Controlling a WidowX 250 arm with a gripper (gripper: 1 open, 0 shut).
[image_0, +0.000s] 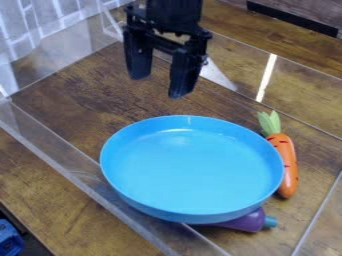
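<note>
The black gripper (160, 62) hangs over the wooden surface at the top centre, its two fingers spread apart with nothing visible between them. Below it lies a large blue plate (190, 169) at the lower middle. A toy carrot (282, 162) with a green top lies just right of the plate. A purple toy vegetable (241, 221) with a teal end lies partly hidden under or behind the plate's lower right edge.
Clear plastic walls (54, 157) border the wooden area at left and back. The wood left of the plate and below the gripper is bare. A blue object (8, 236) sits at the lower left corner, outside the wall.
</note>
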